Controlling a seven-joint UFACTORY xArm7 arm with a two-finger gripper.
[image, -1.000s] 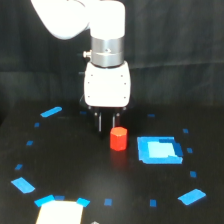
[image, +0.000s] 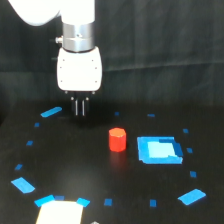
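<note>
A red block (image: 117, 140), roughly six-sided from this side, rests on the dark table near the middle of the camera view. My gripper (image: 82, 108) hangs from the white arm to the left of the block and farther back, apart from it. Its dark fingers point down and stand close together. Against the dark background I cannot tell whether they are fully shut. No object shows between or below them.
A blue-rimmed square tray (image: 143, 158) with a pale inside lies right of the block. Blue tape strips (image: 22, 185) and several small blue marks dot the table. A white piece (image: 60, 212) stands at the front edge. The centre-left is clear.
My gripper has moved left and slightly up, away from the red block, and its fingers look closer together. The block stays in about the same place.
</note>
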